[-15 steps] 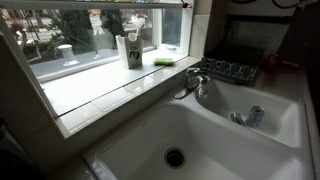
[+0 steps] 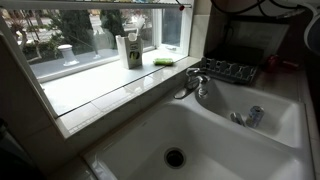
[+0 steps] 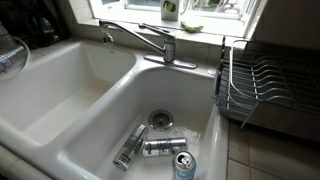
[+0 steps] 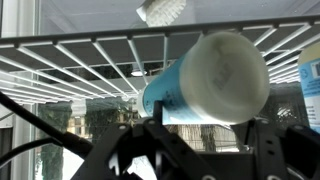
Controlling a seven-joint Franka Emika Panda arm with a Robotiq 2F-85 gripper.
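In the wrist view, a light-blue cylindrical container (image 4: pixel 215 80) with a pale rounded end lies tilted in front of a white wire shelf (image 4: pixel 75 41). My gripper is at the bottom of that view, with its dark fingers (image 4: pixel 120 140) apart and close to the container. The container covers part of the space ahead of the fingers, so contact cannot be made out. Neither exterior view shows the gripper.
Another labelled container (image 4: pixel 312 85) stands at the right edge of the wrist view. Below is a white double sink (image 3: pixel 75 140) with several cans, one a blue can (image 3: pixel 184 165). A faucet (image 3: pixel 160 42) and a dish rack (image 3: pixel 265 80) are nearby. A carton (image 2: pixel 130 50) stands on the sill.
The black cable at the upper right of exterior view 1 has shifted slightly. The sink, the cans and the things on the sill look unmoved.
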